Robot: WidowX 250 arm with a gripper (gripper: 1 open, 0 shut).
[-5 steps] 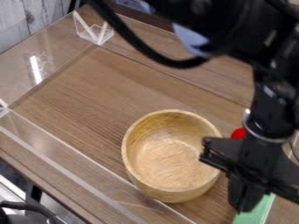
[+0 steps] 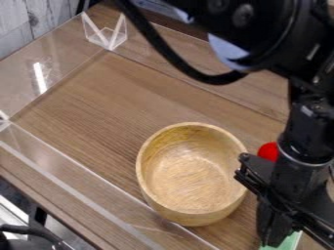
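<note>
A wooden bowl (image 2: 185, 174) sits empty on the table, right of centre in the lower part of the view. The black gripper (image 2: 269, 227) is low at the right edge, beside the bowl, over a green object (image 2: 288, 240) that shows only in part beneath it. The gripper looks shut, and nothing clearly shows between its fingers. A red round object (image 2: 268, 150) is partly hidden behind the gripper, just right of the bowl.
The wooden table (image 2: 104, 107) is clear to the left and behind the bowl. Clear plastic pieces (image 2: 105, 31) stand at the table's edges. The arm and its cable cover the upper right.
The gripper has shifted a little to the right and down over the last second, covering more of the green object. The bowl has stayed in place.
</note>
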